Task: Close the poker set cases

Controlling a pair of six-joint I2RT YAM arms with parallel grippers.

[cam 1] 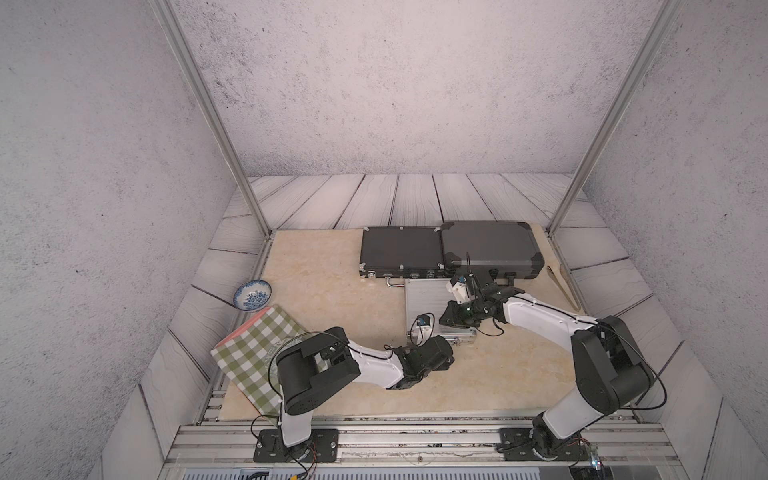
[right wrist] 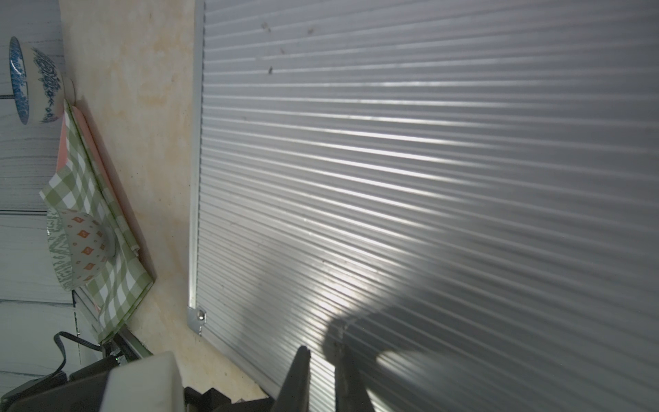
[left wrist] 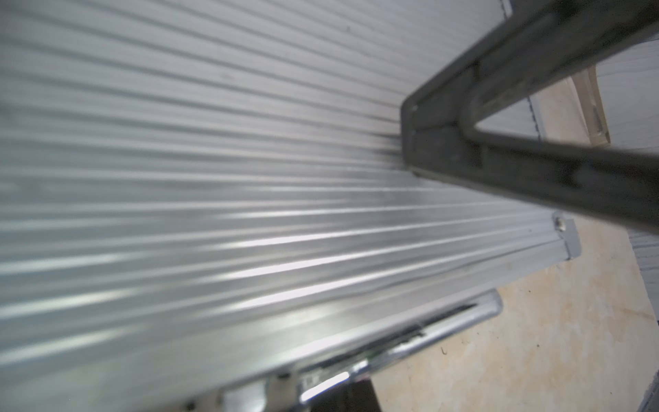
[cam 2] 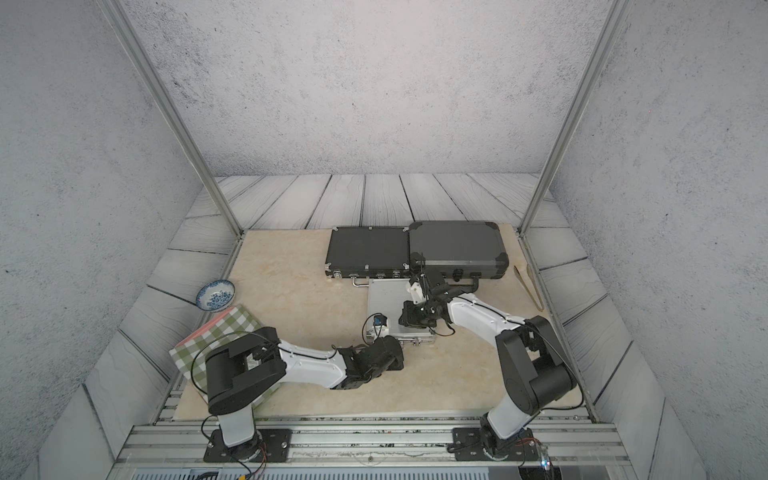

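A ribbed silver case lies closed-looking at the middle of the table, in front of two shut cases, one black and one dark grey. My left gripper is shut with nothing seen between its tips, just in front of the silver case's front edge, where the handle and latch hardware show. My right gripper is down on the case's top; whether anything is between its fingers is unclear in the right wrist view.
A blue-patterned bowl and a green checked cloth are on the left of the table, a wooden utensil at the right edge. The left middle of the table is clear.
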